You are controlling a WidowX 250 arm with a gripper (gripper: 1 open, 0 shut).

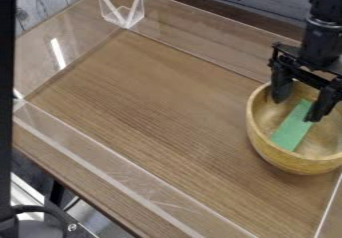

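Observation:
A black gripper [298, 90] on an arm entering from the top right is open, its two fingers spread over the rim and inside of a pale yellow bowl [271, 154] at the right of the camera view. A green rectangular object [293, 128] lies in the bowl, just below the fingers, with nothing visibly held between them.
The brown table [134, 112] is largely bare to the left and front of the bowl. A clear, wire-like piece [122, 8] is at the back left. A black arm base or cable part [34, 222] shows at the bottom left.

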